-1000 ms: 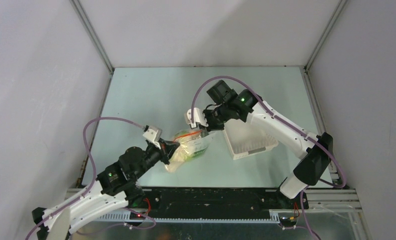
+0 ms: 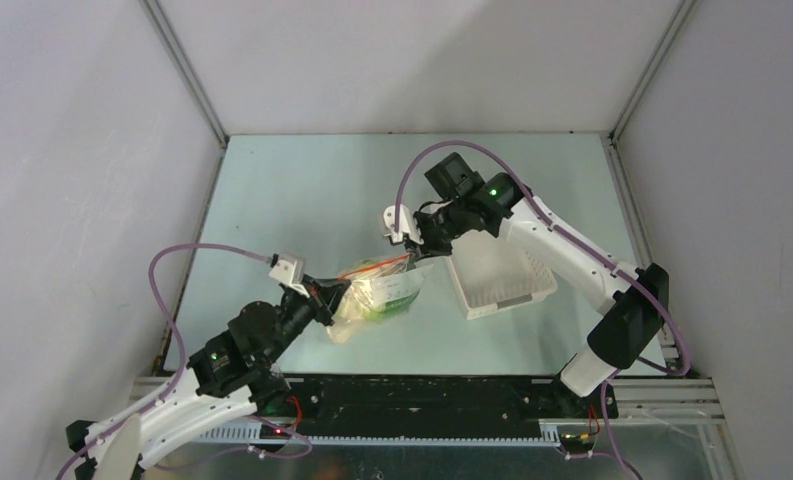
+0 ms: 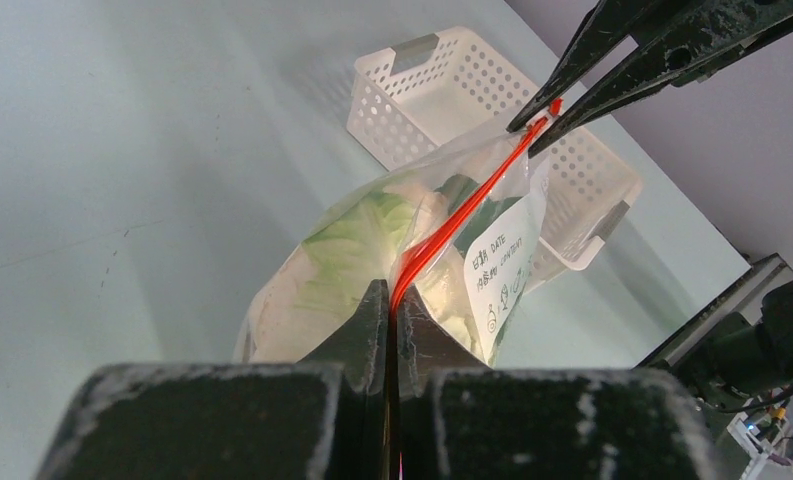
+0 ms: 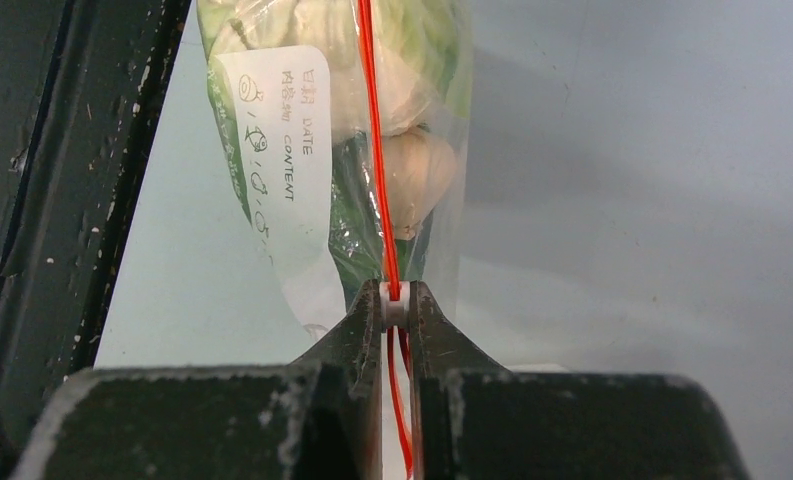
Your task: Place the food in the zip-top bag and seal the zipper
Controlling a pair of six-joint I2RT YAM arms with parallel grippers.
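A clear zip top bag (image 2: 377, 298) with greens and pale food inside, a white label on one side, is held stretched between both grippers. Its red zipper (image 3: 452, 225) runs along the top. My left gripper is shut on one end of the zipper. At the other end, my right gripper is shut on the zipper's white slider, the red strip passing through it and continuing beyond.
A white perforated basket (image 2: 497, 300) sits to the right of the bag, partly under the right arm. The left and back of the table are clear.
My right gripper and arm have moved slightly right and toward the back. The left gripper shifted a little left since a second ago, drawing the bag's ends apart.
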